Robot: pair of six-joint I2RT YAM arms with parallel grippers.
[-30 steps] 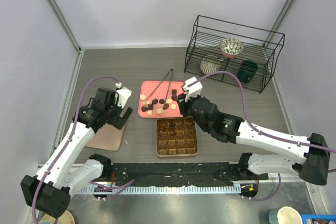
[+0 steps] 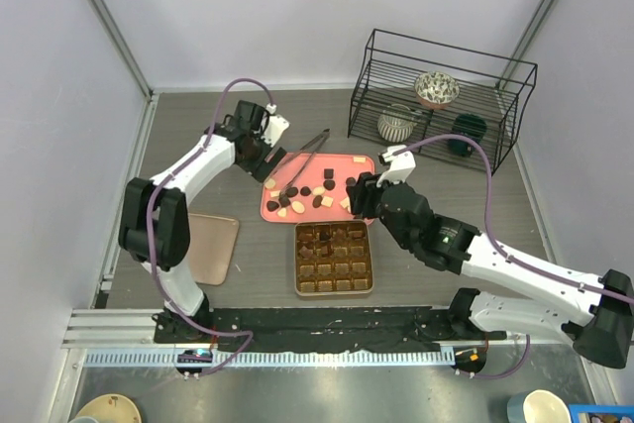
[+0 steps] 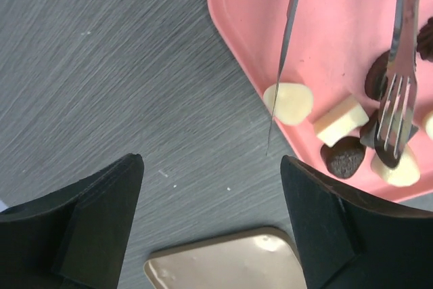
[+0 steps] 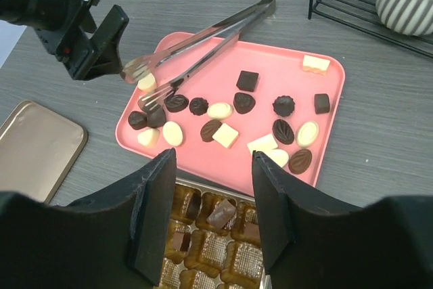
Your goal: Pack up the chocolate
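Observation:
Dark and cream chocolates lie spread over a pink tray (image 2: 345, 167). Metal tongs (image 4: 250, 15) rest across the tray's left part, their fork-like end (image 3: 399, 109) over several chocolates. In front of the tray is a gold-brown box (image 2: 334, 287) with compartments; a few, such as one with a brown piece (image 4: 222, 214), look filled. My left gripper is part open above the tray's left edge, nothing between its fingers. Over the tray's right front and the box's far edge, my right gripper is also part open and empty.
A beige flat tray or lid (image 2: 213, 250) lies left of the box. At the back right stands a black wire rack (image 2: 451, 47) with bowls and a striped cup (image 4: 408, 1). Table space is bare right of the box and behind the pink tray.
My left gripper has moved up and right from over the beige tray to the pink tray's left edge. My right gripper shifted slightly right. The tongs' ends have swung left.

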